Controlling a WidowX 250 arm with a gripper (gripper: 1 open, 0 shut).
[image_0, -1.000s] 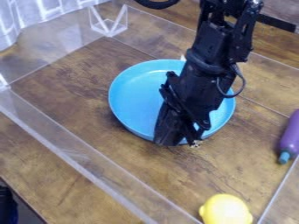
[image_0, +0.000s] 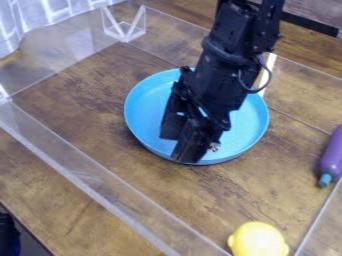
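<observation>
My black gripper (image_0: 189, 140) hangs over the blue bowl (image_0: 144, 108) in the middle of the view, its lower end inside or just above the bowl. The arm hides much of the bowl's centre and right side. Whether the fingers are open or shut, and whether anything is between them, I cannot make out.
A purple object with a blue tip (image_0: 331, 155) lies at the right edge. A yellow round object (image_0: 258, 240) sits at the bottom right. A light wooden strip shows behind the arm. Clear plastic walls edge the wooden surface, whose left part is bare.
The gripper has shifted slightly left and up, from near the bowl's front rim further over the bowl. The other objects have not moved.
</observation>
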